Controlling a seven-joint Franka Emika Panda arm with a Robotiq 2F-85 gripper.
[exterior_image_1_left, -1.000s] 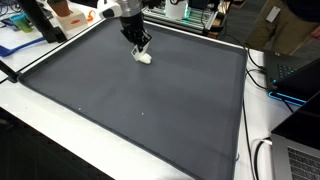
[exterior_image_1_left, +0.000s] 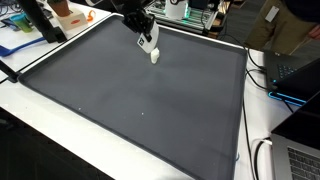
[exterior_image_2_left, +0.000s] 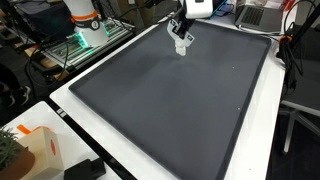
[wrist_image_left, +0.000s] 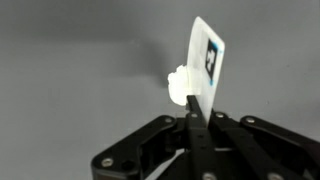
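A narrow white item (wrist_image_left: 203, 62) with a small dark printed square and some blue extends from between the black fingers in the wrist view. My gripper is shut on it. Beside its lower part in that view shows a small rounded white piece (wrist_image_left: 178, 86); whether it is joined to the item I cannot tell. In exterior view 1 the white item (exterior_image_1_left: 149, 40) hangs below the gripper, with the white piece (exterior_image_1_left: 155, 56) under it. Exterior view 2 shows the item (exterior_image_2_left: 183, 39) near the far edge of the dark mat.
The large dark grey mat (exterior_image_1_left: 140, 95) is bare across its middle and front. Laptops (exterior_image_1_left: 300, 135) and cables lie off its right side in exterior view 1. A potted plant (exterior_image_2_left: 12, 155) and boxes stand beyond the mat's near left corner in exterior view 2.
Over the last second my gripper has shifted slightly right and up in exterior view 1, the white item with it. More of the item shows below the fingers now.
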